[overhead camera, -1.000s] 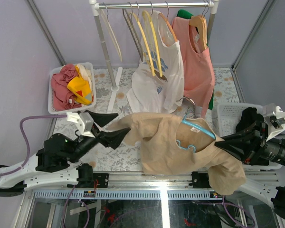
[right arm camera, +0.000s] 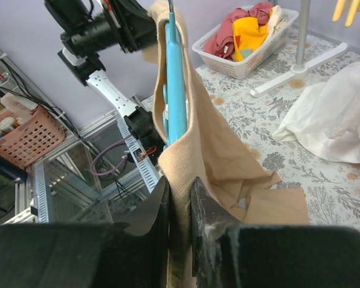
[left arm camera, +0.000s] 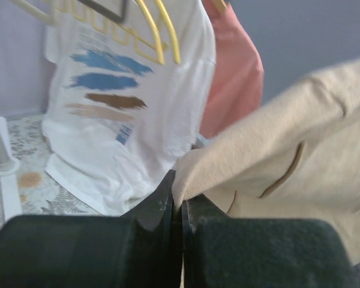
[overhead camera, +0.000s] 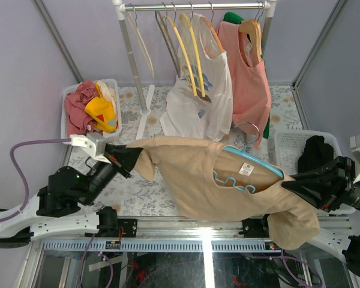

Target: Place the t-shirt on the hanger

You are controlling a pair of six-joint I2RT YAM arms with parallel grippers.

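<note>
A beige t-shirt is stretched between my two grippers, with a light blue hanger inside its neck opening and the hook standing out above it. My left gripper is shut on the shirt's left sleeve end, fabric rising from between its fingers in the left wrist view. My right gripper pinches the right side of the neckline near the hanger's end. In the right wrist view, cloth runs down between those fingers, with the blue hanger along it.
A rack rail holds empty hangers, a white top and a pink top. A basket of clothes stands at the left, a white basket with dark cloth at the right.
My left gripper, open a second ago, has closed on the sleeve and moved left, pulling the shirt out wider. The right side shifted right, and more hanger shows in the neck.
</note>
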